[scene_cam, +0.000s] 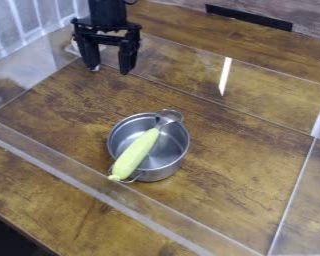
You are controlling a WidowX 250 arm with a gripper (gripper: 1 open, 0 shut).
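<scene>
A steel pot (171, 150) with two wire handles rests on the wooden table. A pale yellow-green corn cob (133, 155) lies diagonally in it, its near end over the rim by the front handle. My black gripper (107, 62) hangs at the top left, well behind and left of the pot, its fingers apart with nothing visible between them.
Clear low walls (311, 190) border the work area on the wooden table (243, 160). The table right of the pot and the area left of it are bare. A dark strip lies at the back right edge.
</scene>
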